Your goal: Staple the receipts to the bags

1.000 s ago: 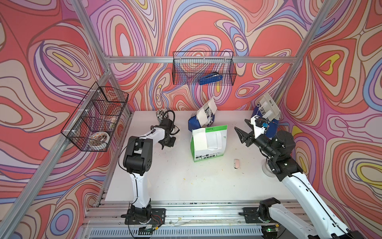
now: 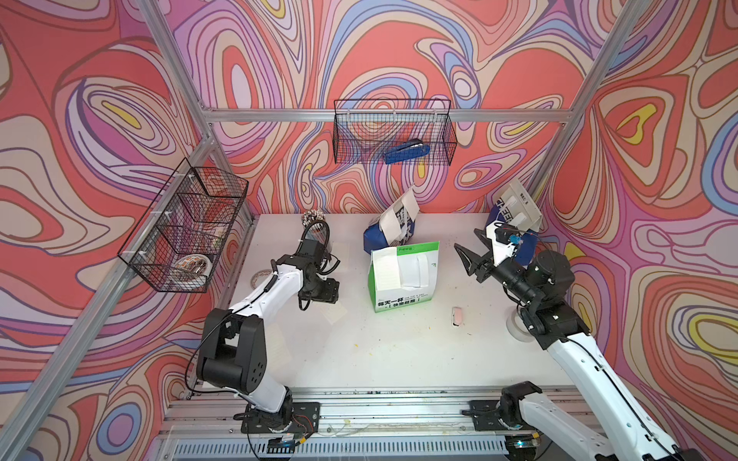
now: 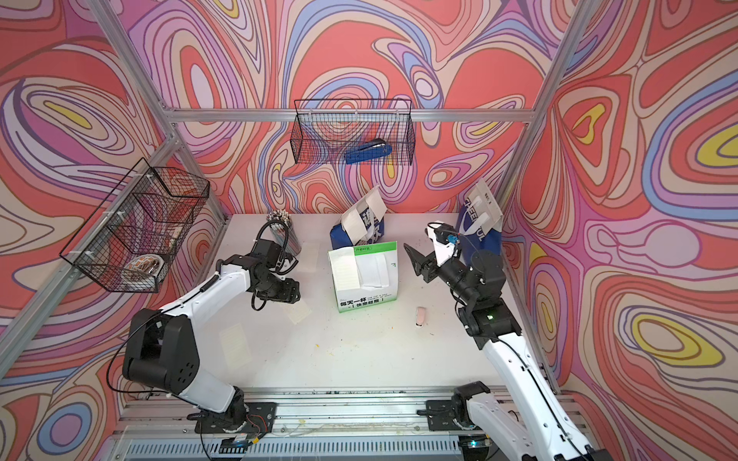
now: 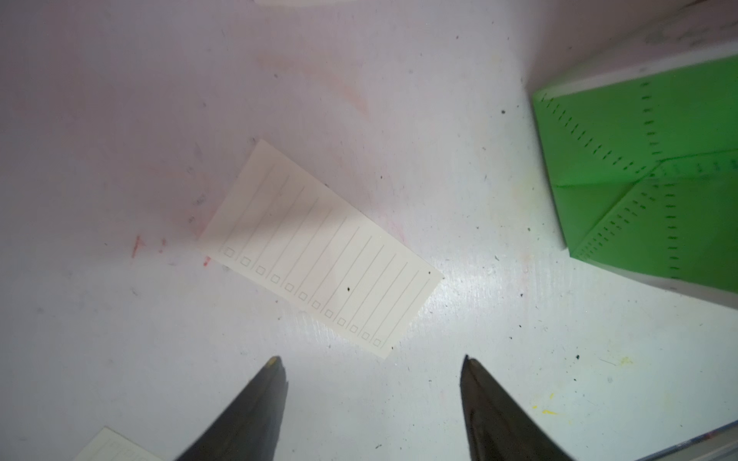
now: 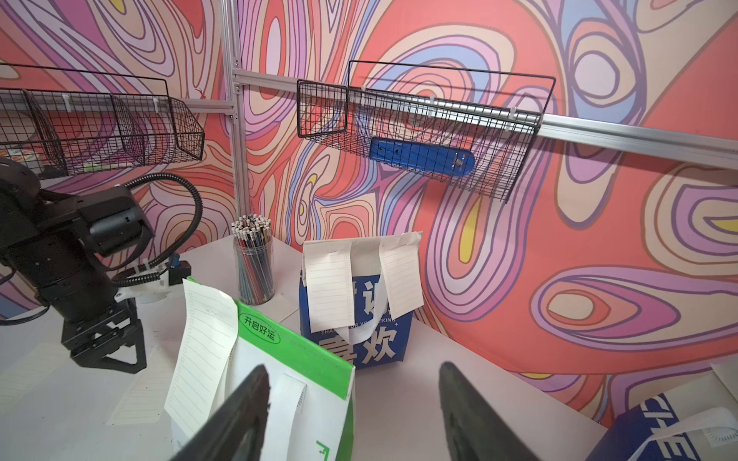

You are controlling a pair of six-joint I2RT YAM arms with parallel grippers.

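In the left wrist view my left gripper is open and empty above a lined receipt (image 4: 319, 246) lying on the table, beside the green side of a bag. The white-green bag (image 2: 403, 288) stands mid-table with paper on its top front. A blue bag (image 5: 357, 322) with two receipts hanging on it stands behind; another blue bag (image 3: 479, 219) stands at back right. My right gripper is open and empty, raised right of the white-green bag. A blue stapler (image 5: 421, 156) lies in the hanging rear basket.
A pink object (image 2: 457, 315) lies right of centre. A cup of pencils (image 5: 253, 261) stands at back left. A wire basket (image 2: 183, 230) hangs on the left. The front middle of the table is clear apart from small specks.
My left arm has shifted toward the front and left of the table over the last second. My right arm and the bags look unmoved.
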